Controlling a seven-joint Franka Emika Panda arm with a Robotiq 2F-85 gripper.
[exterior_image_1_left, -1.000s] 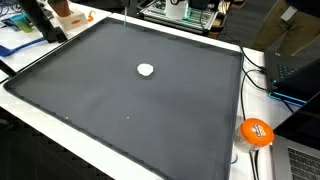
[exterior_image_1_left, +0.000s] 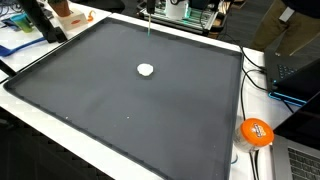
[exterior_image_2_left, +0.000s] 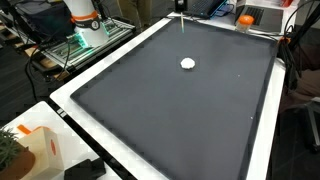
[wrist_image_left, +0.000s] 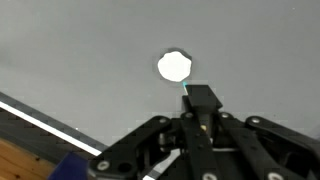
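Observation:
A small round white object (exterior_image_1_left: 145, 70) lies on the dark grey board (exterior_image_1_left: 120, 105), which fills most of both exterior views. The same white piece (exterior_image_2_left: 187, 63) shows in exterior view 2, and the wrist view has it (wrist_image_left: 174, 66) just ahead of the fingertips. My gripper is shut on a thin pale stick (exterior_image_1_left: 149, 22), whose greenish tip (wrist_image_left: 184, 86) pokes out toward the white piece. In exterior view 2 the stick (exterior_image_2_left: 182, 24) hangs upright near the board's far edge, apart from the white piece. Most of the gripper is cut off in exterior view 1.
An orange-topped tub (exterior_image_1_left: 254, 133) stands beyond the board on the right, near a laptop (exterior_image_1_left: 295, 158) and cables. Several containers and tools crowd the back left. Apart from the white piece, the board is clear.
In exterior view 1 the stick, held by my gripper, has moved to the right along the board's far edge. The white piece has stayed put.

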